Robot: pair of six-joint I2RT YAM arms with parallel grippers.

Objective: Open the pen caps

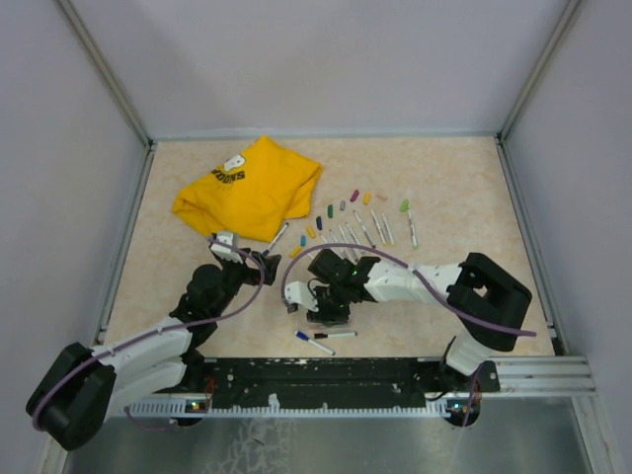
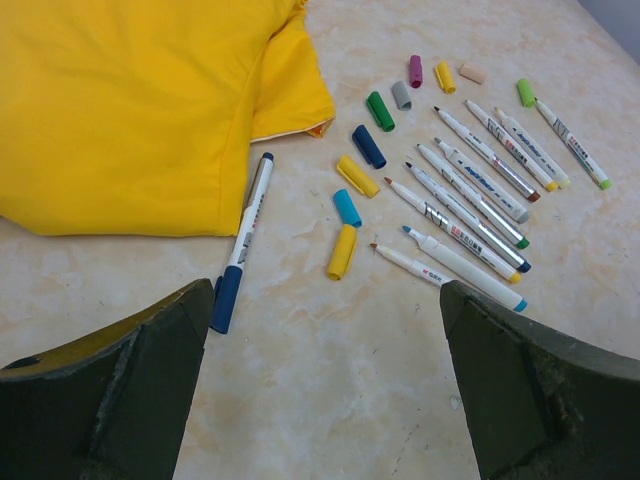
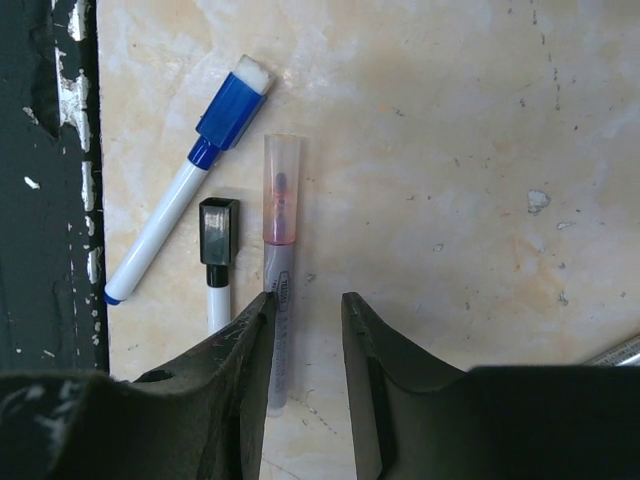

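In the right wrist view a grey pen with a translucent pinkish cap (image 3: pixel 281 190) lies on the table. My right gripper is above it, part open, its left finger (image 3: pixel 262 335) overlapping the pen's barrel in view; nothing is held. Left of that pen lie a black-capped marker (image 3: pixel 218 240) and a blue-capped marker (image 3: pixel 228 108). My left gripper stands wide open and empty. Beyond it is a navy-capped pen (image 2: pixel 248 225). Several uncapped pens (image 2: pixel 470 215) lie to the right, with loose caps, such as a yellow cap (image 2: pixel 342 252), in a row.
A yellow cloth (image 1: pixel 247 188) covers the back left, touching or close to the navy-capped pen. The black table edge (image 3: pixel 60 200) runs close beside the blue-capped marker. Bare table lies right of the right gripper. One more pen (image 3: pixel 622 354) shows at the right edge.
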